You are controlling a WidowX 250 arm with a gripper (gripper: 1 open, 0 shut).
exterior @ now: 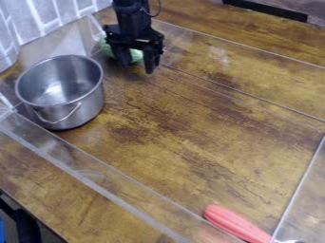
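Note:
The black gripper [132, 50] hangs at the top of the camera view, its fingers pointing down over a green object [113, 50] that it partly hides. Whether the fingers are open or shut on the green object cannot be made out. A steel pot [61, 92] stands at the left, nearer the camera than the gripper.
A red-handled utensil [235, 224] lies at the bottom right. The wooden surface [203, 123] is otherwise clear through the middle and right, with translucent strips along its sides.

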